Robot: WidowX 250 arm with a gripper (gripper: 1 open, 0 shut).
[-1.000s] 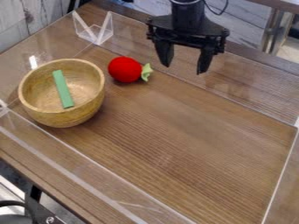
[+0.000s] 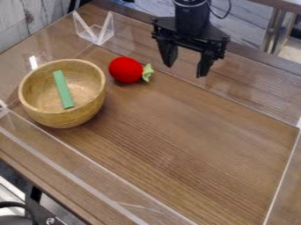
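Note:
The black gripper [image 2: 188, 54] hangs at the top centre over the wooden table [image 2: 194, 149], its two fingers pointing down; whether it is open or shut is hard to tell. To its left lies a red object [image 2: 126, 70] with a small green piece beside it. A wooden bowl [image 2: 88, 109] at the left holds a green bar [image 2: 63, 91].
A clear plastic container [image 2: 94, 26] stands at the upper left. The middle, right and front of the table are clear. A dark cable or object [image 2: 14, 209] shows at the lower left corner.
The gripper has shifted and turned slightly above the table. The bowl and the red object have not moved.

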